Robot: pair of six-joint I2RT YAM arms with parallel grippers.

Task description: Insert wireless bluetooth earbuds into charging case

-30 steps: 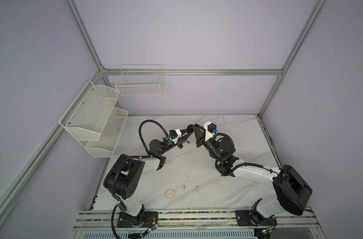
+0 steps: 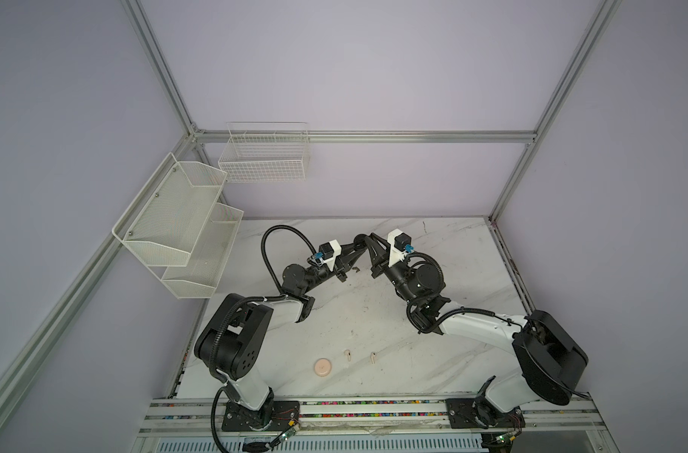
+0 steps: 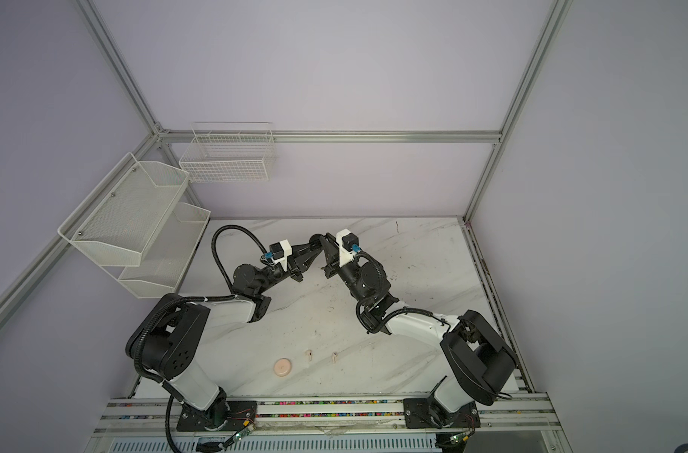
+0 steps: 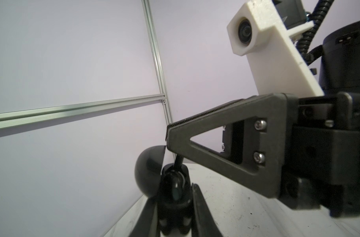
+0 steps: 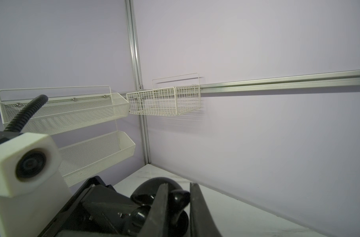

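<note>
Both grippers meet in the air at mid-table. My left gripper (image 2: 353,250) is shut on a glossy black charging case (image 4: 174,211), whose rounded lid (image 4: 148,169) stands open. My right gripper (image 2: 371,241) is shut on a glossy black earbud (image 5: 179,197), held right at the open case; its stem points down between the fingertips. Whether the earbud sits inside a slot cannot be told. In the left wrist view the right fingers hide part of it.
A pale pink round object (image 2: 323,367) and two small beige pieces (image 2: 348,355) lie on the table's front part. White wire baskets (image 2: 262,167) and mesh shelves (image 2: 170,249) hang at the left and back walls. The marble top is otherwise largely clear.
The arms are almost still; the right arm's elbow has shifted very slightly left and up since a second ago. Both grippers remain together at the case.
</note>
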